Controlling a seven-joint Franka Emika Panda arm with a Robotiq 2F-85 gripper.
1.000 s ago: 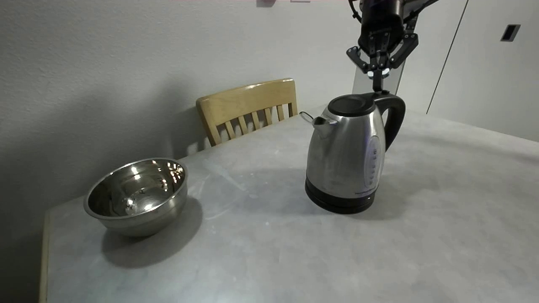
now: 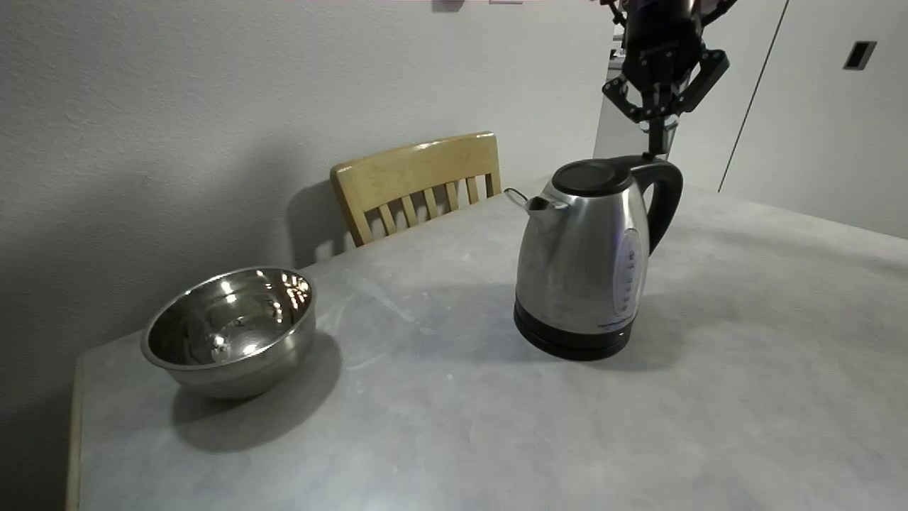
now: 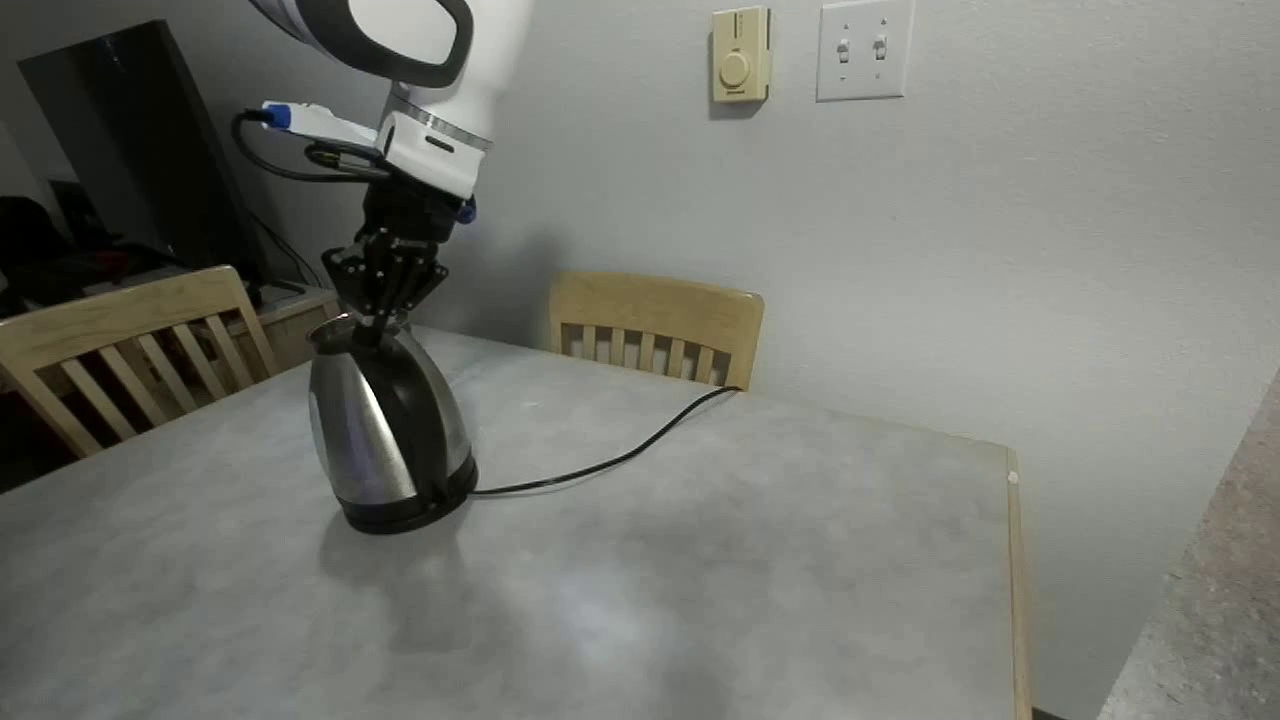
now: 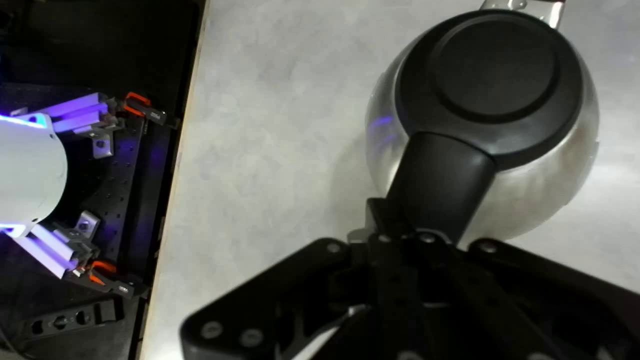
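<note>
A steel kettle [image 2: 574, 264] with a black lid and base stands upright on the table, its lid [image 2: 589, 177] closed. From its right side curves a black handle [image 2: 666, 204]. Directly over the top of that handle points my gripper [image 2: 655, 152], shut, with nothing visible between its fingers. The tips are very close to the handle's upper end; whether they touch it I cannot tell. In the wrist view the kettle lid [image 4: 495, 72] fills the upper right, and the handle top [image 4: 441, 180] runs down to the shut gripper, which hides the rest of it.
An empty steel bowl [image 2: 234, 328] sits at the table's left. Behind the table are wooden chairs [image 3: 654, 314]. A black cord [image 3: 600, 466] trails from the kettle's base toward the far edge. Much of the grey table [image 3: 744, 576] is bare.
In exterior view 1 my gripper has shifted a little to the right along the top of the handle. It was shut before as well. The kettle and bowl have not moved.
</note>
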